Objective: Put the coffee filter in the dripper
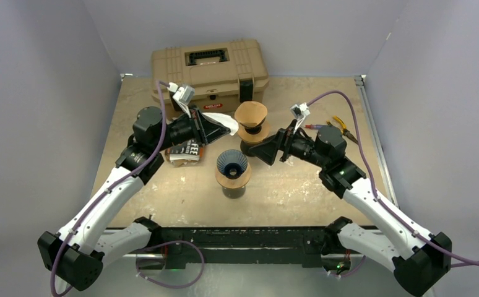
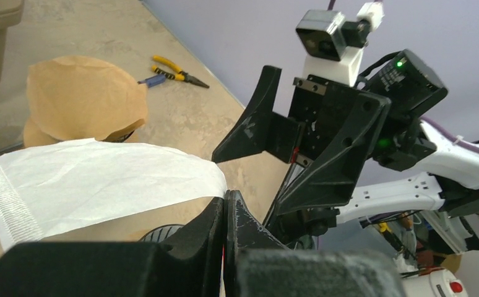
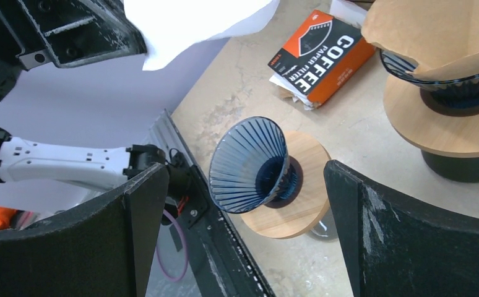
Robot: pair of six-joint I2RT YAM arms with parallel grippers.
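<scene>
A white paper filter (image 2: 101,182) hangs from my left gripper, whose fingers are shut on its edge. From above, the filter (image 1: 226,121) shows beyond that gripper's tips, above the table. My right gripper (image 1: 263,155) is open and empty, to the right of the empty dripper. In the right wrist view the ribbed blue dripper (image 3: 249,166) appears between its fingers, farther off. The dripper (image 1: 232,163) stands on a wooden collar over a glass base. A second dripper behind it holds a brown filter (image 1: 251,113).
A coffee filter box (image 3: 320,60) lies on the table at the left, partly under my left arm. At the back stands a tan toolbox (image 1: 209,71). Pliers (image 1: 346,129) lie at the right. The table's front right is clear.
</scene>
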